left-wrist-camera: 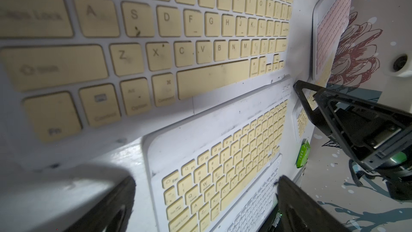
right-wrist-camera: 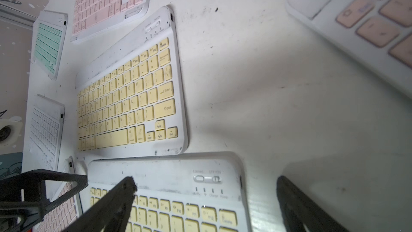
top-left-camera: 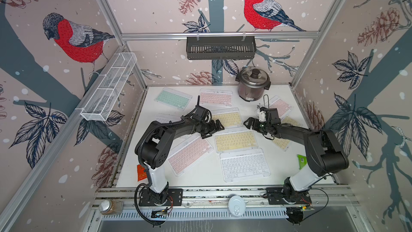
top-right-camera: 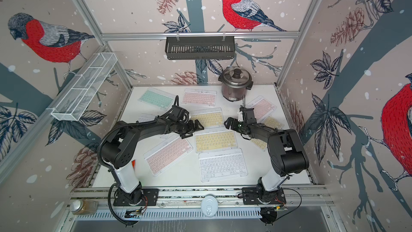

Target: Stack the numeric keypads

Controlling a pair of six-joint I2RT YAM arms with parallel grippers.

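Observation:
A yellow keyboard [top-left-camera: 226,119] lies at the middle of the table, its front edge against a second yellow keyboard [top-left-camera: 235,141]. A white keyboard [top-left-camera: 244,165] is nearest the front. Over the left end of the upper yellow keyboard is my left gripper, its fingers apart and nothing between them. My right gripper stands open near the right side of that keyboard, empty. Pink keyboards lie at front left [top-left-camera: 190,153], at the back [top-left-camera: 215,98] and at the right [top-left-camera: 281,106]. A green keyboard [top-left-camera: 173,98] rests at back left. My left arm partly hides another white keyboard [right-wrist-camera: 43,133].
A pot [top-left-camera: 253,83] stands at the back right of the table. Yellow keys [top-left-camera: 281,143] show under the right arm. Small packets, green [top-left-camera: 302,161] and orange [top-left-camera: 141,172], lie near the side edges. Bare tabletop is left at the front right.

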